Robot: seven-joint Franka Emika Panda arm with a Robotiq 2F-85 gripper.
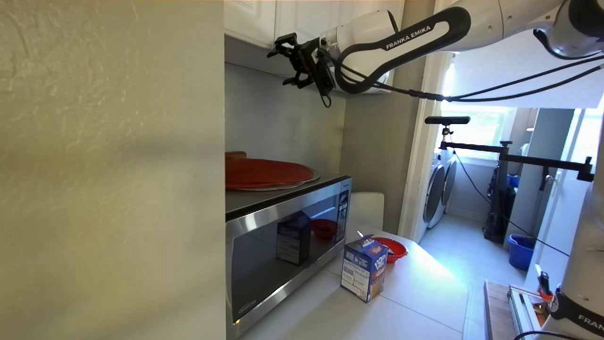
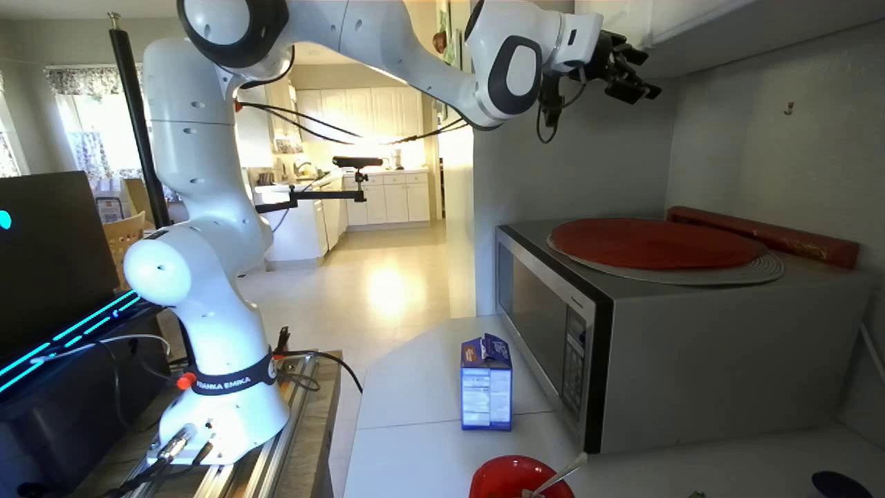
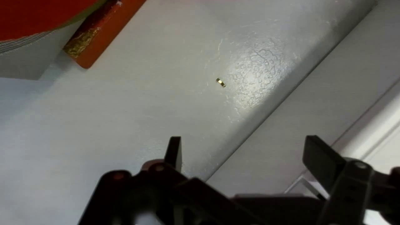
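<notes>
High above the microwave (image 1: 283, 243), close to the white upper cabinets (image 1: 249, 20), my gripper (image 1: 278, 67) stands open. In the wrist view its two dark fingers are wide apart, and the wall and cabinet underside (image 3: 292, 142) show beyond them, with parts of the red mat and red box at the top left. On the microwave's top lies a round red mat (image 2: 655, 242) over a grey disc, with a long red box (image 2: 767, 236) behind it. A blue carton (image 2: 487, 390) with its top flaps up stands on the counter before the microwave door. Beside it is a red bowl (image 2: 507, 476) with a utensil in it.
The cabinet underside (image 2: 747, 37) is close to my gripper. A small brass hook (image 3: 221, 82) sticks out of the back wall. White counter (image 1: 422, 294) lies clear to the carton's right in exterior view 1. The microwave door looks closed.
</notes>
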